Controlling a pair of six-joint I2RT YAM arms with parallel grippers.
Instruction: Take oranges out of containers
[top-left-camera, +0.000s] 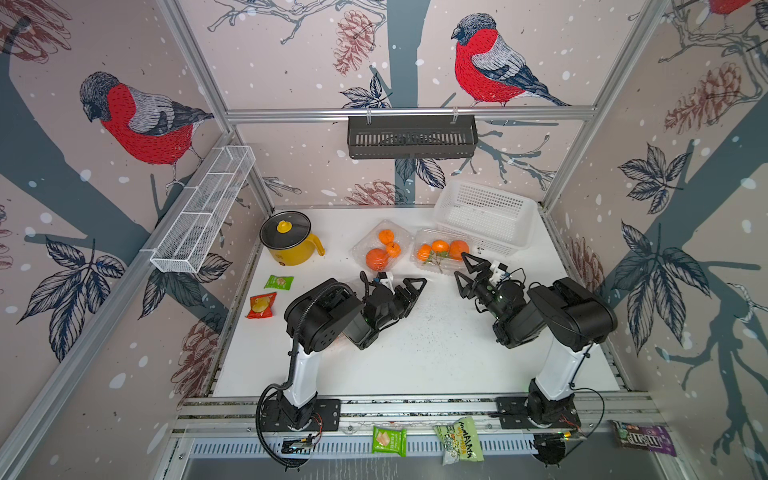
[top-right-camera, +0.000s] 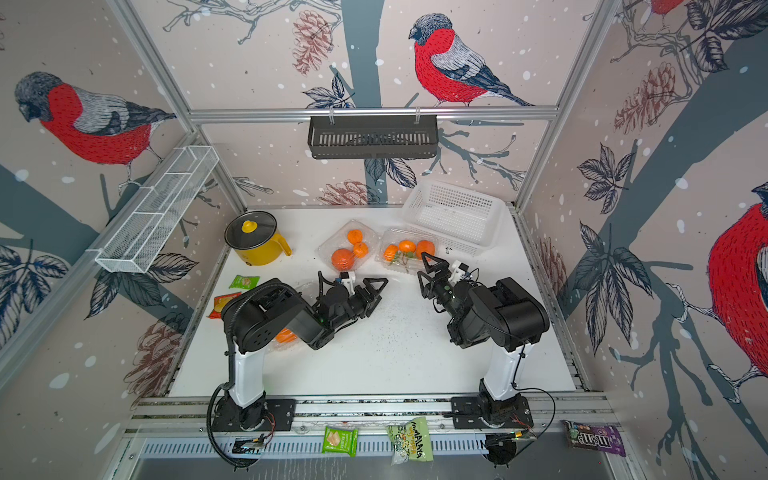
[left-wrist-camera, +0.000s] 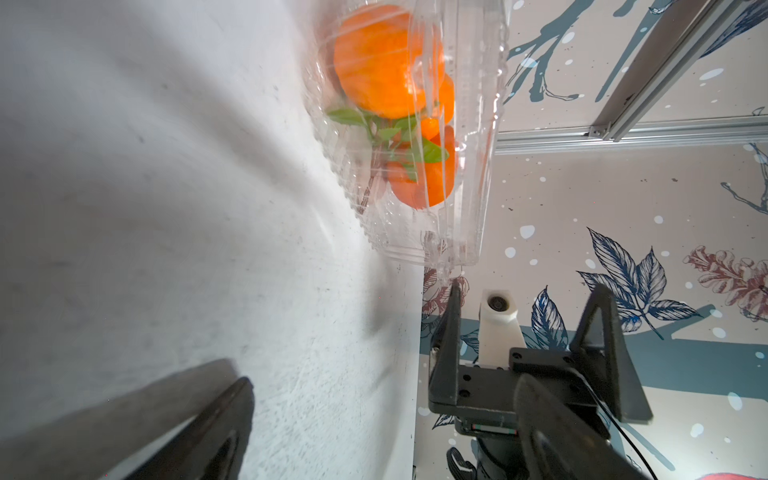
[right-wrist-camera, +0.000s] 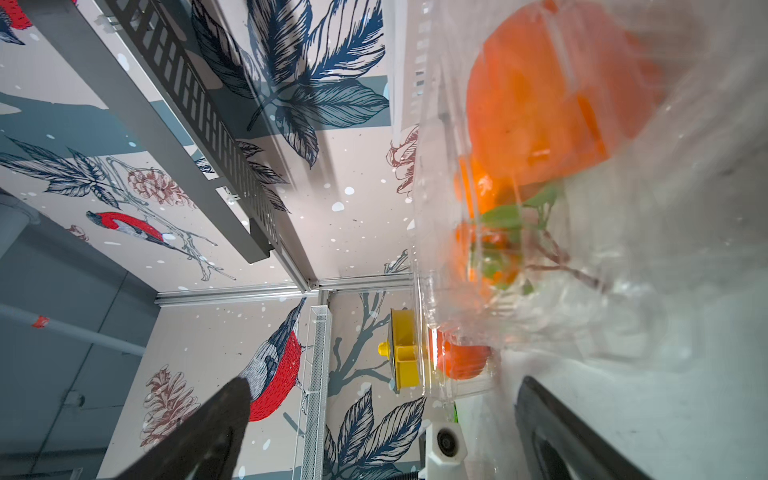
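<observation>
A clear container (top-left-camera: 422, 262) with several orange fruits (top-left-camera: 440, 246) and a leafy sprig stands at mid-table. To its left is another clear container (top-left-camera: 361, 249), holding a large orange (top-left-camera: 377, 258) and two smaller ones. My left gripper (top-left-camera: 413, 290) is low over the table in front of the containers, open and empty. My right gripper (top-left-camera: 466, 274) is open at the front right corner of the sprig container; whether it touches the wall cannot be told. A third clear container with an orange fruit (top-right-camera: 285, 336) is partly hidden under my left arm.
A white basket (top-left-camera: 486, 216) stands behind on the right. At the left are a yellow pot (top-left-camera: 289, 244), a green packet (top-left-camera: 278, 282) and a red packet (top-left-camera: 261, 305). Bare table lies between the two arms.
</observation>
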